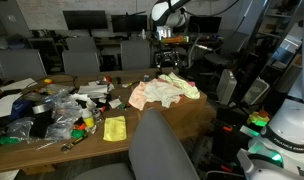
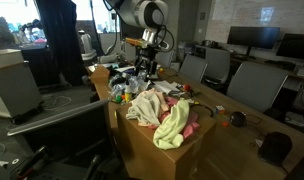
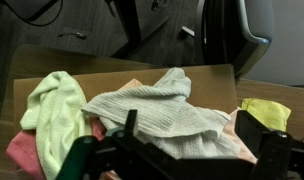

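Several cloths lie crumpled together on the wooden table. In the wrist view a white cloth (image 3: 162,108) spreads below my open gripper, whose dark fingers stand wide apart with nothing held between them. On the left are a pale green cloth (image 3: 57,112) and a red-pink cloth (image 3: 26,152). A yellow cloth (image 3: 265,112) lies apart at the right. Exterior view 2 shows the green cloth (image 2: 174,126) nearest the table's end and the white cloth (image 2: 147,106) beside it. Exterior view 1 has the yellow cloth (image 1: 115,128) flat by itself.
Plastic-wrapped items (image 1: 60,122) and a yellow bottle (image 1: 89,118) crowd the table's other end. A grey chair (image 1: 157,150) stands against the front edge. Bare tabletop (image 1: 142,116) shows between the yellow cloth and the cloth pile.
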